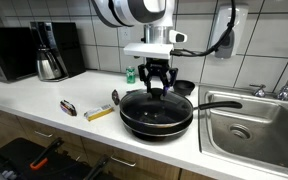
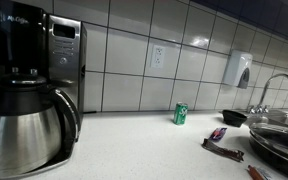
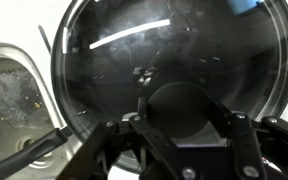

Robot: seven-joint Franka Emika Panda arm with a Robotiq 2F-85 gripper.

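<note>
My gripper (image 1: 157,86) is over the dark pan and shut on the round black knob of the glass lid (image 1: 144,103). In the wrist view the knob (image 3: 179,109) fills the middle between the fingers, and the clear lid spreads around it. The lid sits slightly above the black frying pan (image 1: 156,132), with a narrow gap along the near side. The pan's long handle (image 1: 220,105) reaches toward the sink. Its inside is hard to make out through the dark glass.
The sink (image 1: 246,135) lies right of the pan. Left of it are a yellow-and-orange item (image 1: 100,106), a striped packet (image 1: 68,108) and a dark small object (image 1: 115,97). A green can (image 1: 131,75) and dark bowl (image 1: 184,87) stand behind. The left counter is mostly clear.
</note>
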